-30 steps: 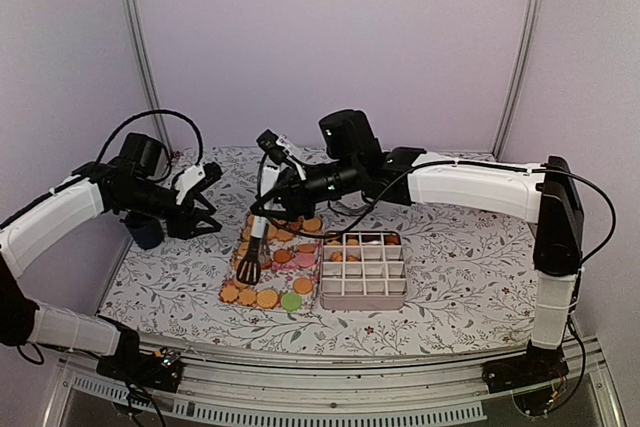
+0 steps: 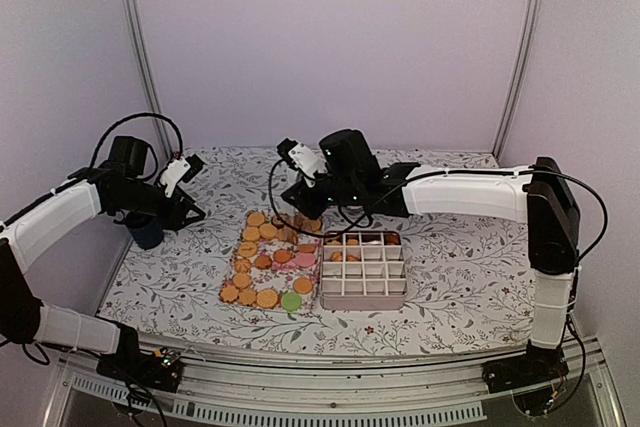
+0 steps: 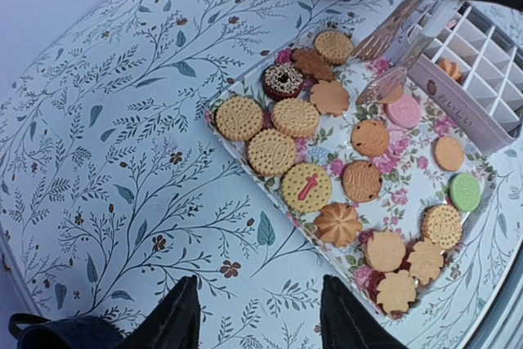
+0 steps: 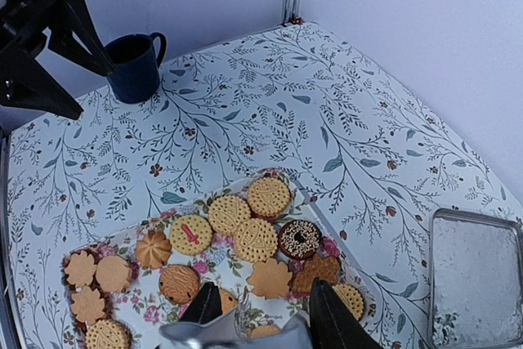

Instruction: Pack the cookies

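Observation:
In the top view my right gripper (image 2: 303,199) is over the upper part of the cookie tray, shut on pale tongs. The tongs (image 3: 421,42) reach down over the cookies in the left wrist view, their two slotted ends spread apart. One end lies close to a partly covered orange cookie (image 3: 393,96); contact cannot be told. Rows of cookies (image 3: 306,188) lie on the flowered tray (image 3: 417,177). Beside it stands the divided box (image 2: 362,301), with cookies in some rear compartments. Off to the left, my left gripper hangs open and empty.
A dark blue mug (image 4: 135,69) stands at the left edge of the table, near the left arm. Behind the cookies lies an empty metal tray (image 4: 476,275). Bare patterned tablecloth (image 2: 460,287) stretches right of the box.
My right gripper has turned the tongs and brought them from the tray's left middle toward its upper right. The left gripper has shifted slightly left.

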